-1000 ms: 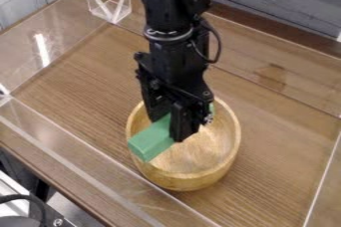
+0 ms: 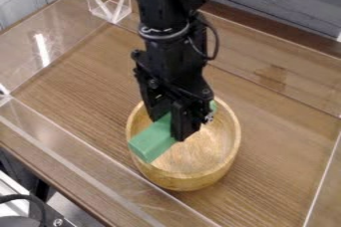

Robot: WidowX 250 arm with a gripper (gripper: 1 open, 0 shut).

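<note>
My black gripper reaches down from the top of the view into a round tan bowl near the middle of the table. It is shut on a green block, which is tilted inside the bowl's left part. The fingertips are mostly hidden against the dark body of the gripper.
The wooden table is clear to the left and right of the bowl. A clear plastic object stands at the back left. Black cables lie at the lower left edge.
The gripper's upper part has moved very slightly to the left; otherwise little differs.
</note>
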